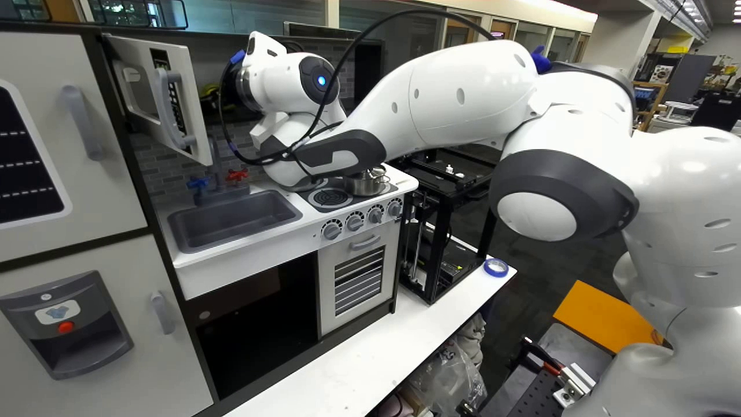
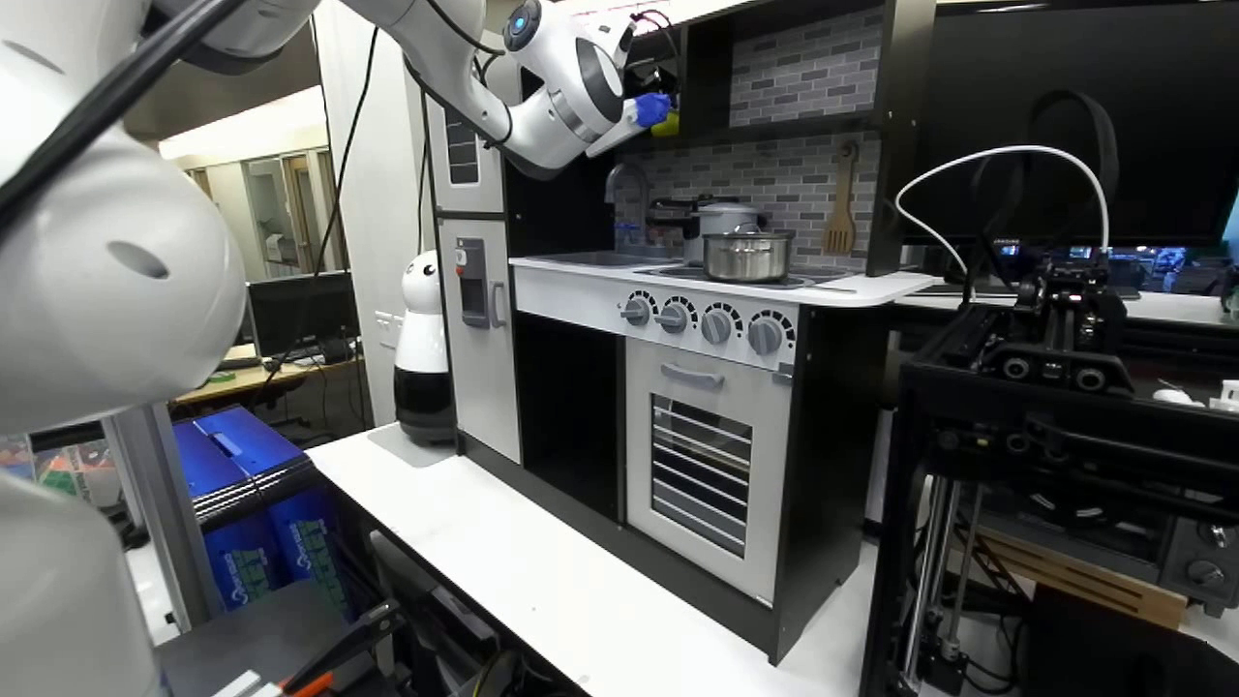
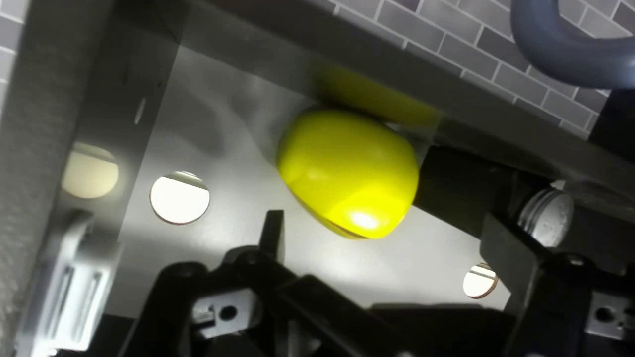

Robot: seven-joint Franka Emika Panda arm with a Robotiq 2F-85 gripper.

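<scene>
A rounded, glossy yellow object (image 3: 351,172) rests on the pale surface inside the cupboard in the wrist view. Part of it also shows beside the hand in exterior view 2, as a yellow patch (image 2: 665,122). My gripper stands open, one dark finger (image 3: 273,235) to the lower left of the object and the other to its lower right, with no grip on it. From exterior view 1 the fingers are hidden behind the arm's wrist (image 1: 250,83). The cupboard door (image 1: 198,111) hangs open at the left of the hand.
Close to the hand are the cupboard's frame (image 3: 500,125) and, lower down, the faucet (image 2: 627,174). A metal pot (image 2: 746,256) stands on the stove. The sink (image 1: 233,219) is empty. A metallic round item (image 3: 550,217) sits near the right finger.
</scene>
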